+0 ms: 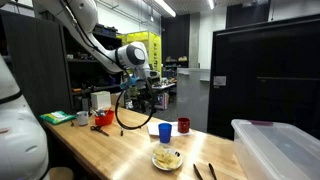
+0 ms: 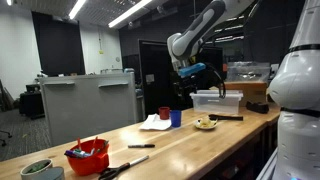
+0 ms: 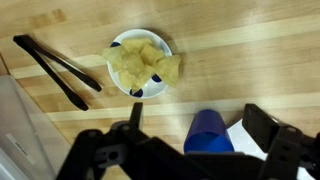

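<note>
My gripper is open, its two dark fingers spread wide with nothing between them. It hangs in the air above the table, seen also as the dark gripper [image 1: 140, 88] in the first exterior view. Below it in the wrist view, a blue cup [image 3: 208, 130] stands low in the picture, partly in line with the gap. Further up is a white plate [image 3: 122, 87] bearing crumpled yellow pieces [image 3: 140, 62], one reaching over the rim. A red mug [image 1: 183, 125] stands near the blue cup in the first exterior view.
Black tongs or two black sticks [image 3: 50, 68] lie beside the plate. White paper or cloth [image 2: 155, 123] rests near the cup. A red basket [image 2: 87, 156] and dark-handled tools [image 2: 120, 167] occupy the other end. A large translucent bin [image 1: 275, 150] borders the table. Mid-table wood is mostly bare.
</note>
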